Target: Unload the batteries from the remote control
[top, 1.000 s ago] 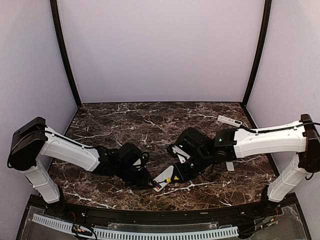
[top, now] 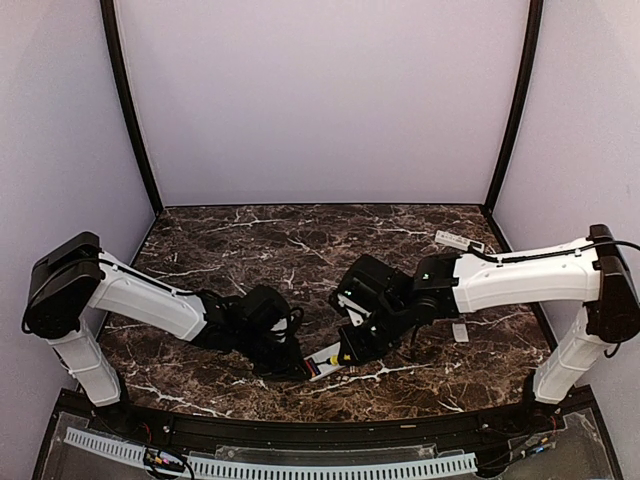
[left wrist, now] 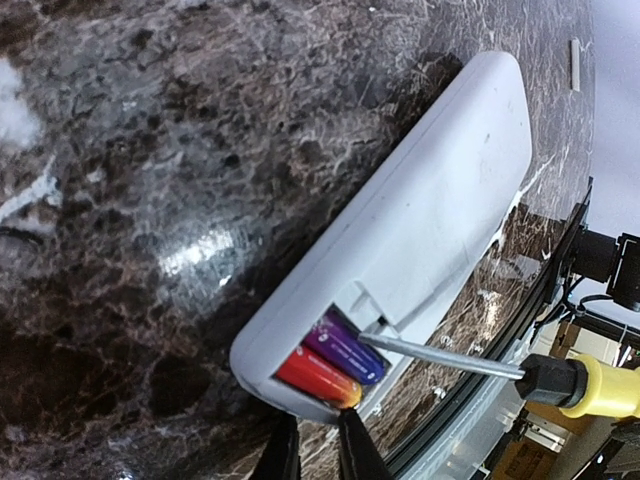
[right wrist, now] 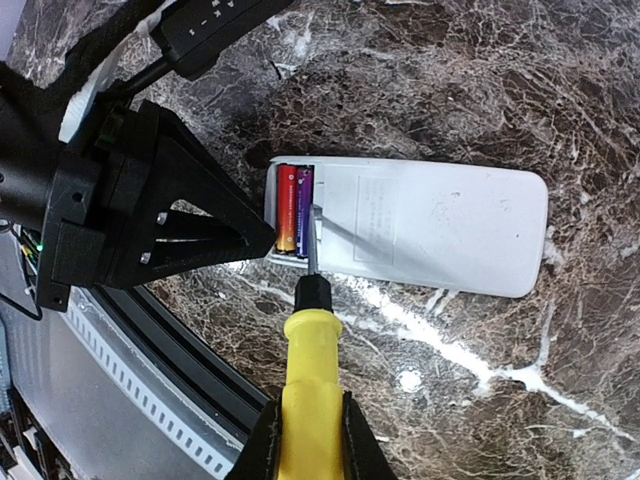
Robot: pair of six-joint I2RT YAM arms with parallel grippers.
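Note:
The white remote control (right wrist: 450, 215) lies back up on the marble table, its battery bay uncovered. A red-orange battery (right wrist: 287, 208) and a purple one (right wrist: 304, 205) sit side by side in that bay. My left gripper is shut at the remote's battery end, apparently on its edge wall; the contact is partly hidden. My right gripper is shut on the yellow handle of a screwdriver (right wrist: 312, 365). The metal shaft (left wrist: 440, 354) reaches into the bay, its tip at the purple battery beside the inner wall.
At the back right lies a long white object (top: 459, 241). A small white piece (top: 460, 332) rests below the right arm. Open table (top: 270, 240) stretches behind both arms, and the front edge runs close to the remote.
The right gripper and screwdriver have shifted slightly left toward the left gripper. My left gripper has barely moved and stays at the remote's battery end.

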